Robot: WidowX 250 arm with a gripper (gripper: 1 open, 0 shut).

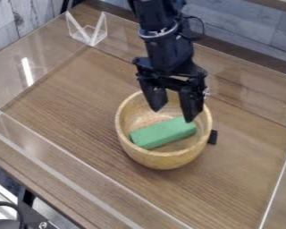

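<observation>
A tan round bowl [161,156] stands on the wooden table, with a bright green block [157,134] lying slanted in its bottom. My black gripper [171,98] hangs over the back of the bowl, above the green block and apart from it. Its two fingers are spread open, and I see nothing held between them.
A small black object [214,137] lies just right of the bowl. The wooden table [62,107] is clear on the left and in front. A pale wall runs along the back, and a dark cable shows at the lower left corner.
</observation>
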